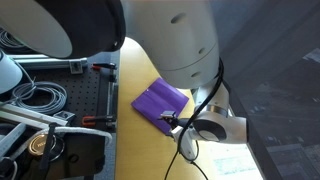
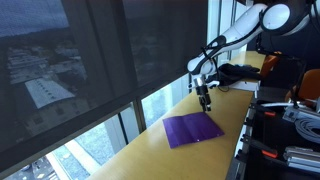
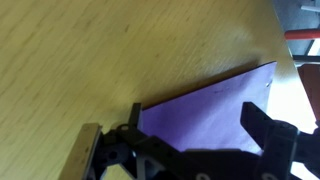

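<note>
A flat purple sheet, probably cloth [image 2: 188,130], lies on the wooden table with a faint crease across it. Exterior view 1 shows the same purple sheet [image 1: 158,103] partly behind the arm. My gripper [image 2: 205,104] is over the sheet's far side, near its edge; the height between them is hard to judge. In the wrist view, the open gripper has its dark fingers [image 3: 268,128] spread wide, with nothing held. Part of the purple sheet [image 3: 205,112] shows between and beyond them, while the gripper body covers its lower part.
Bare tabletop [image 2: 125,155] stretches to the left of the sheet. A black cart or frame [image 1: 92,95] with coiled cable [image 1: 40,97] runs along the table's side. A bright strip of window shows near the arm in exterior view 1. Windows and a dark blind stand behind.
</note>
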